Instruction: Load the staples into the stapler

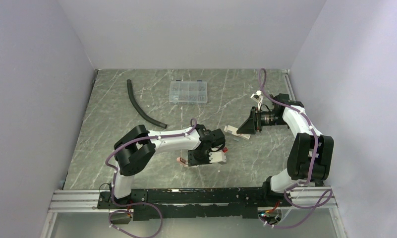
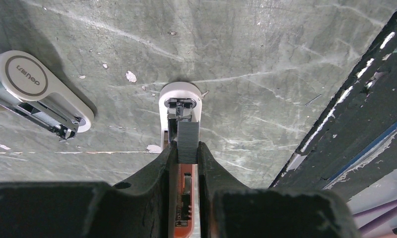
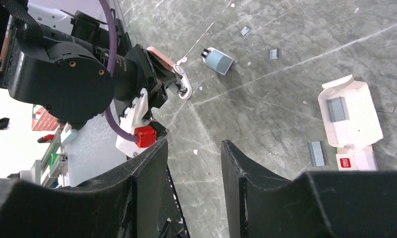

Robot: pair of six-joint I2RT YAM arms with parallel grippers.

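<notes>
In the left wrist view, my left gripper is shut on a grey strip of staples [image 2: 188, 141]. The strip lies over the open stapler [image 2: 180, 91], a white and pink one; whether it rests in the channel or just above cannot be told. The fingers hide the stapler's middle. My right gripper hangs open and empty over bare table. To its right lies the white staple box [image 3: 361, 111], with a staple strip [image 3: 337, 109] inside and another loose strip [image 3: 316, 153] beside it.
A second stapler, white and blue-grey [image 2: 35, 82], lies left of the first in the left wrist view. Small staple pieces [image 3: 274, 54] are scattered on the table. At the back are a clear compartment box [image 1: 188, 92] and a dark tube [image 1: 139, 108].
</notes>
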